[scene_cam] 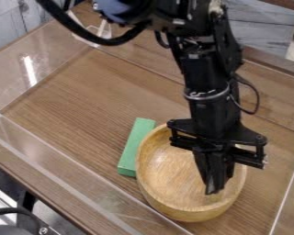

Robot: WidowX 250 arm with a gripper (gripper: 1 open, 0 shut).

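The black robot arm reaches down from the top of the view, its gripper [215,179] pointing down inside a light wooden bowl [175,193]. The gripper looks shut, with nothing visible between its fingers; the tips are low over the bowl's floor, and whether they touch it I cannot tell. A green rectangular object [135,142] lies at the bowl's left side, partly hidden behind it.
The wooden tabletop [63,106] is otherwise clear to the left and behind. Its left edge runs diagonally along the lower left, with dark cables beyond it. A grey board stands at the back right.
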